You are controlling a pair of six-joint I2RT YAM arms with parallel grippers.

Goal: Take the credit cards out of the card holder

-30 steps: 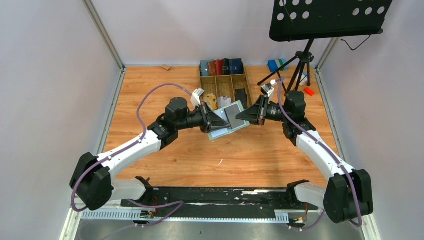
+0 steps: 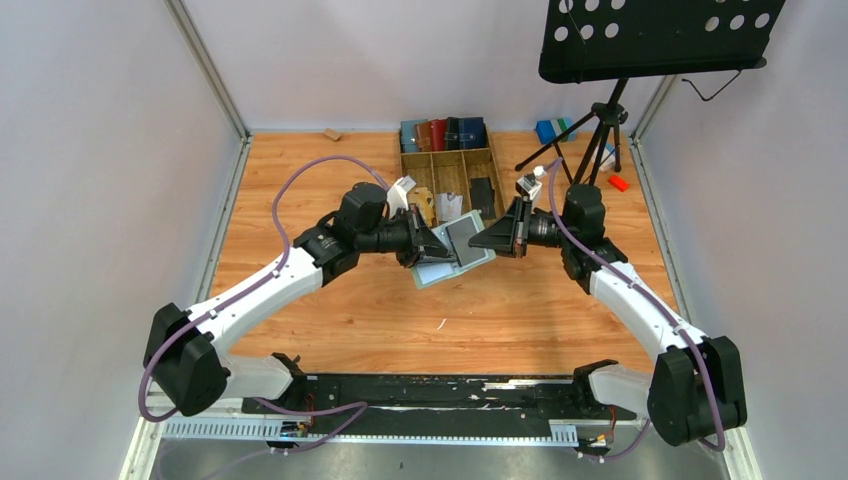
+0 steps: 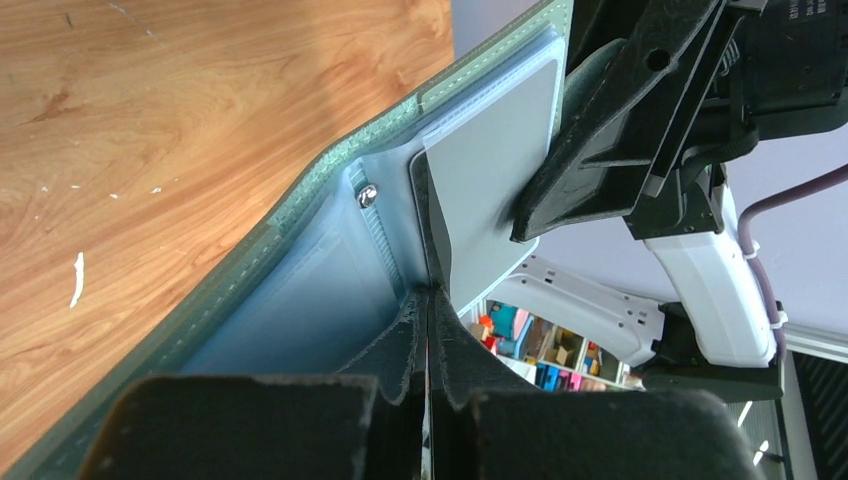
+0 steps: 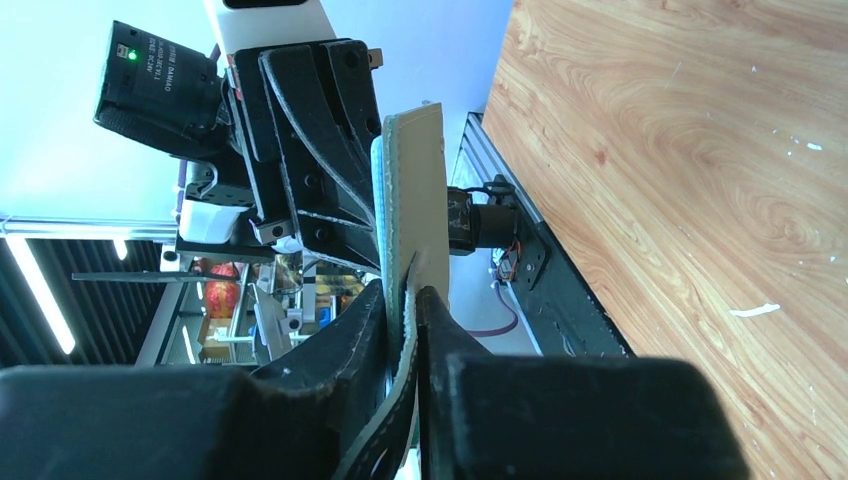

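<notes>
A light blue-grey card holder (image 2: 434,273) hangs open between both grippers over the table. In the left wrist view its green stitched border (image 3: 389,124), clear sleeves (image 3: 318,283) and a grey card-like panel (image 3: 489,172) show. My left gripper is shut, its tips at that panel's lower-left edge; whether anything thin is between them is unclear. My right gripper is on the holder's right side, the holder's edge (image 4: 408,180) standing between its fingers; how tightly they close is hard to see.
A wooden divided box (image 2: 451,170) with coloured wallets stands at the back centre. A music stand (image 2: 650,40), blue item (image 2: 547,132) and red block (image 2: 617,183) are at the back right. The front table surface is clear.
Both grippers and the holder have shifted very slightly toward the table's front since a second ago; the holder's position between them is otherwise much the same.
</notes>
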